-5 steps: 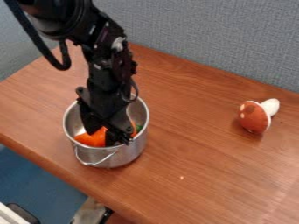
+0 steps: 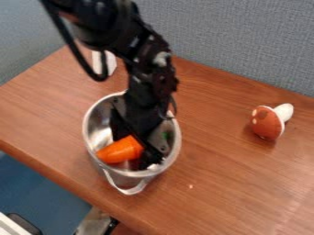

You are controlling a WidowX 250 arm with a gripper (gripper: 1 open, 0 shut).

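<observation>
My black gripper [image 2: 142,138] reaches down into a steel pot [image 2: 102,124] standing on the wooden table, open, its fingers partly hidden inside the pot. An orange, carrot-like object [image 2: 120,151] lies in the pot beside the fingers on the left. Something small and green shows at the pot's right inside, mostly hidden.
A red-and-white toy mushroom [image 2: 267,123] lies on the right of the table [image 2: 240,174]. A white object [image 2: 103,62] stands behind the arm at the back. The table's front left edge borders a blue floor.
The arm has shifted in the pot, and more of the orange object shows at the left. The pot sits slightly further right than a second ago.
</observation>
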